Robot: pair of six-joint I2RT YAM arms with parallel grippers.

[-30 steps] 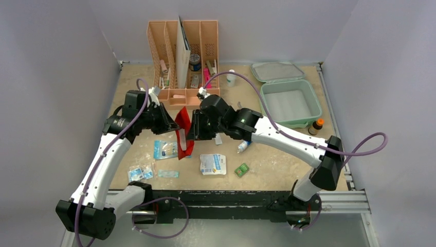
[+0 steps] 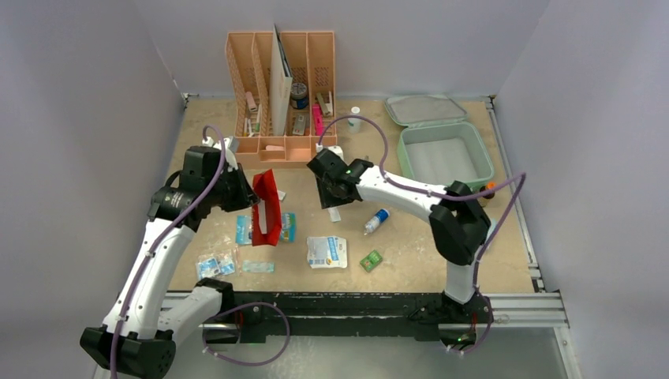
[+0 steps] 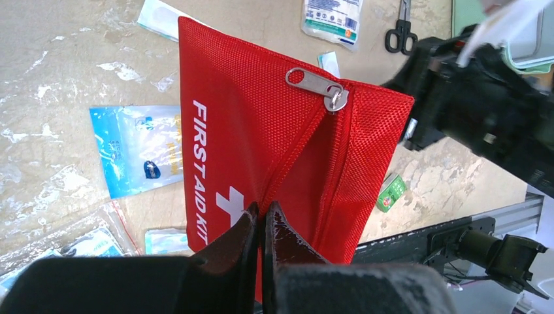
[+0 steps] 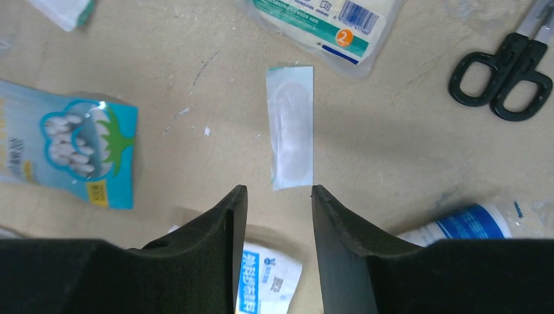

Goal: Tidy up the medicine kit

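My left gripper is shut on the edge of a red first aid pouch, which hangs with its zip partly undone and its mouth gaping. From above, a white patch shows in the pouch's opening. My right gripper is open, nothing between its fingers, and points down over a small white wrapped strip lying flat on the table. Loose on the table are a blue cotton packet, a white packet, a blue-capped bottle and a green box.
A peach organizer stands at the back, and a green case lies open at back right beside a brown bottle. Scissors and a larger dressing pack lie near the strip. Small packets occupy the front left.
My right gripper has drawn back to the right from the pouch and now hangs over the strip. My left gripper has carried the pouch slightly left.
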